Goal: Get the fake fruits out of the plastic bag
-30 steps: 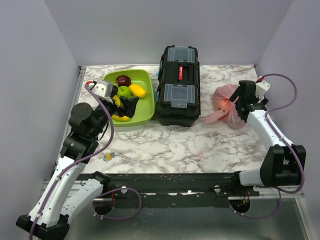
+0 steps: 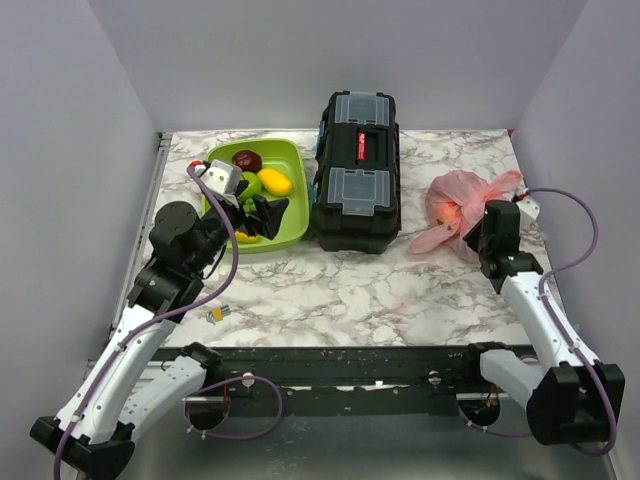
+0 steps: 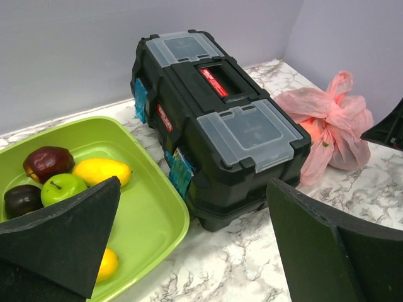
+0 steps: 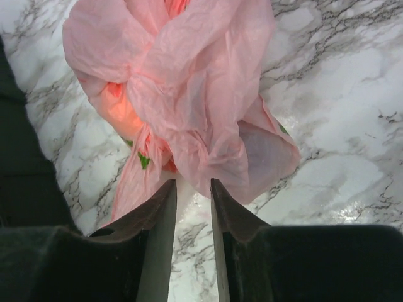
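Observation:
The crumpled pink plastic bag (image 2: 452, 200) lies at the right of the table, an orange-red fruit (image 4: 119, 104) showing through its film. At its near right side is my right gripper, its fingertips slightly parted at the bag's edge; whether film is caught between them is unclear. Over the green tray (image 2: 297, 222) my left gripper stands wide open and empty. Inside that tray lie a dark red fruit (image 3: 48, 163), a green apple (image 3: 63, 190), a yellow mango (image 3: 102, 171), a dark fruit (image 3: 24, 201) and a yellow fruit (image 3: 108, 264).
A black toolbox (image 2: 358, 225) with clear lid panels stands between tray and bag. Near the front left lies a small yellow-and-blue item (image 2: 218, 313). The front middle of the marble table (image 2: 340, 300) is mostly clear. Walls rise behind and at both sides.
My right gripper has moved toward the table's front along the bag's right side. More of the bag's far right part shows, bunched up. My left gripper has shifted slightly right, still open.

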